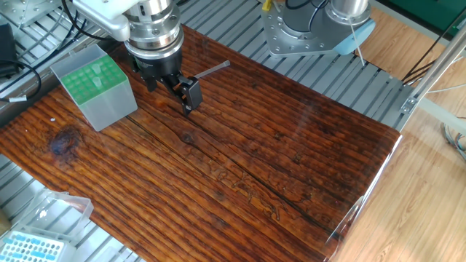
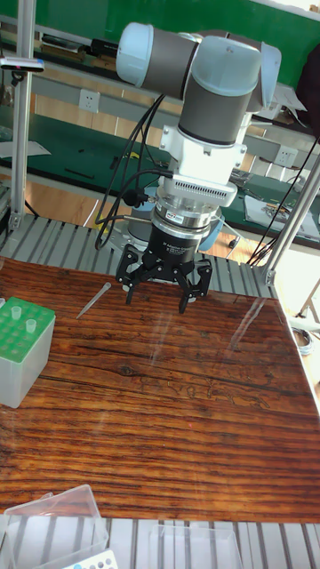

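My gripper (image 2: 156, 300) hangs over the back part of the brown wooden board, pointing down. Its black fingers stand wide apart in exterior view 3, with nothing between them. A clear plastic pipette (image 2: 95, 300) lies on the board to the left of the gripper in that view. In exterior view 2 the same pipette (image 1: 212, 70) shows behind the gripper, partly covered by it. A translucent box with a green perforated top (image 1: 95, 81) stands on the board at the left. Two whitish tips (image 2: 30, 325) stick up from the green top.
The middle and right of the wooden board (image 1: 291, 145) are clear. Beyond its near edge lie a clear lid (image 1: 64, 211) and a white rack with blue spots (image 1: 33, 247). The arm's metal base plate (image 1: 291, 40) is behind the board.
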